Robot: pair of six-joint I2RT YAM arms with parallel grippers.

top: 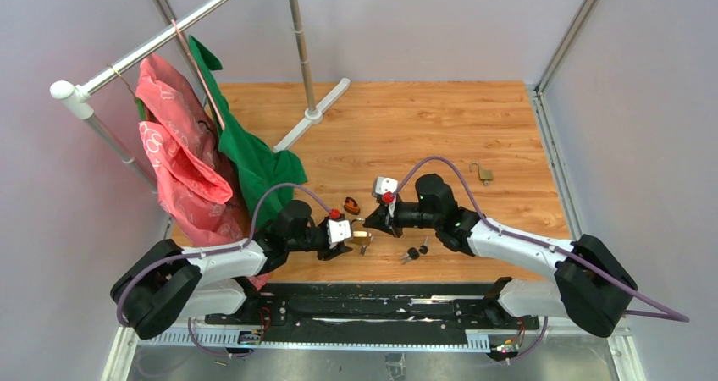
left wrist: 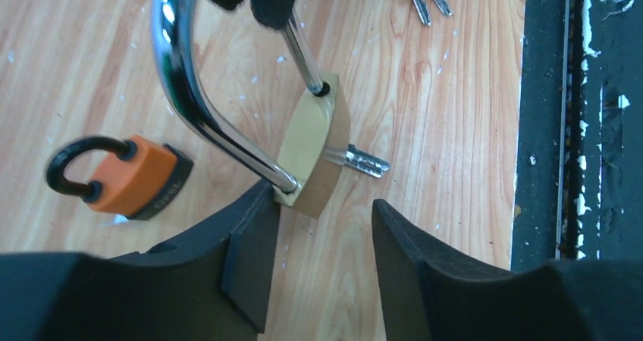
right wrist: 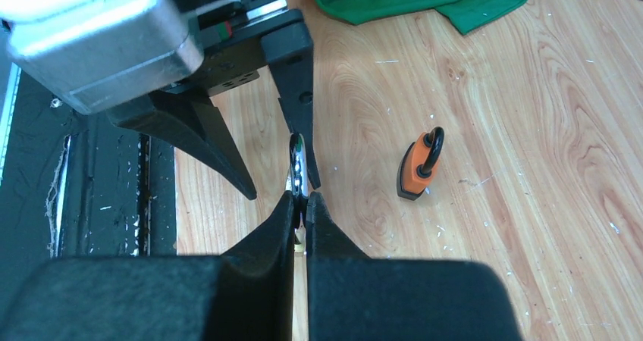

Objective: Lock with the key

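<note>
A brass padlock (left wrist: 315, 140) with a long silver shackle (left wrist: 186, 76) hangs from my right gripper, which is shut on the shackle. Both shackle legs meet the top of the brass body. A silver cylindrical piece (left wrist: 365, 161) sticks out of the body's side; I cannot tell whether it is the key. My left gripper is open beside the padlock, one finger (left wrist: 254, 235) close to the body's corner and the other clear of it. From the right wrist view, the left gripper's fingers (right wrist: 296, 98) straddle the shackle area, and most of the body is hidden.
An orange and black padlock (right wrist: 418, 167) lies on the wooden table near the grippers. Loose keys (top: 412, 254) rest at the front, and another brass padlock (top: 484, 174) is at the right. Red cloth (top: 182, 152) and green cloth (top: 254, 165) hang on the left rack. The back middle is bare.
</note>
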